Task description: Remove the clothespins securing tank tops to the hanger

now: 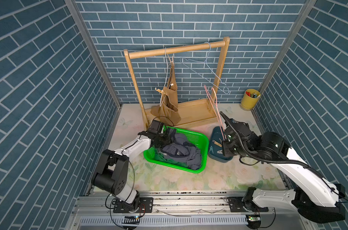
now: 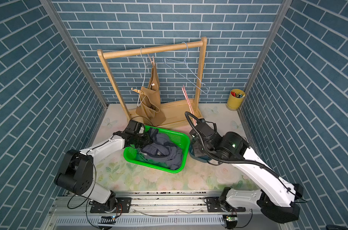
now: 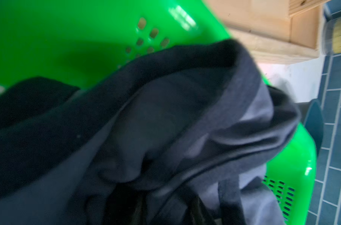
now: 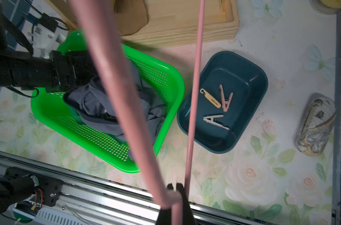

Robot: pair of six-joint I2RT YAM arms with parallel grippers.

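Observation:
A pink hanger (image 4: 194, 101), bare of any garment, is held by one lower corner in my right gripper, raised near the dark blue bin. The dark grey tank top (image 1: 181, 149) lies crumpled in the green basket (image 1: 204, 145). My left gripper (image 1: 164, 141) is down at the basket's left side against this cloth; in the left wrist view its fingers (image 3: 196, 210) stand apart, dark against the fabric. Over on the wooden rack, a brown tank top (image 1: 170, 103) hangs from a white hanger with a wooden clothespin (image 1: 159, 90) on it.
The blue bin (image 4: 262, 76) holds a pink clothespin (image 4: 225, 98), a white clothespin (image 4: 215, 121) and a yellow one (image 4: 211, 98). An empty blue hanger (image 1: 204, 74) is on the rack (image 1: 177, 49). A yellow cup (image 1: 250, 99) and a patterned case (image 4: 316, 125) stand right.

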